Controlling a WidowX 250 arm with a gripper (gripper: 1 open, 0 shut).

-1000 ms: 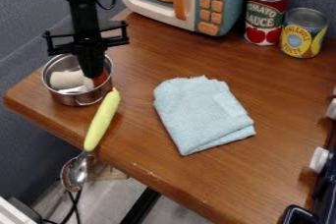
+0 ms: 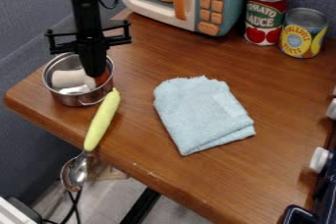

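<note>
The black gripper (image 2: 92,63) reaches down into a steel pot (image 2: 63,94) at the left edge of the table, with something pale inside under it; its fingertips are partly hidden, so whether it is open or shut is unclear. A yellow-handled spoon (image 2: 102,120) lies beside the pot, its steel bowl hanging past the front edge. A folded light-blue cloth (image 2: 202,112) lies in the middle.
A toy microwave (image 2: 210,4) stands at the back, with a tomato sauce can (image 2: 264,17) and a yellow can (image 2: 304,34) at the back right. A dark appliance with white knobs (image 2: 315,174) lines the right edge. The wooden table (image 2: 250,169) is clear around the cloth.
The gripper has shifted slightly within the pot, and more of the pale content shows. The other things are unmoved.
</note>
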